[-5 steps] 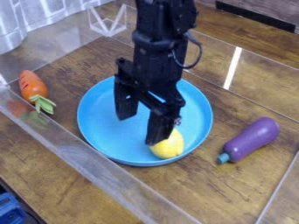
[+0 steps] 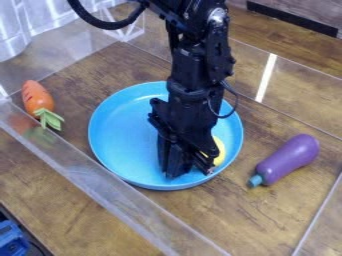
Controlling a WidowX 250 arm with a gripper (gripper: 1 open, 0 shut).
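My black gripper hangs low over the blue plate, its fingers down inside it toward the front. A yellow object on the plate's right side is mostly hidden behind the gripper. I cannot make out from the view whether the fingers are shut or what lies between them.
A carrot lies at the left and a purple eggplant at the right, both outside the plate. A clear plastic edge runs along the front left. Bare wooden table shows at the back and lower right.
The gripper has come lower and toward the front of the plate, now covering more of the yellow object. The carrot and eggplant have not moved.
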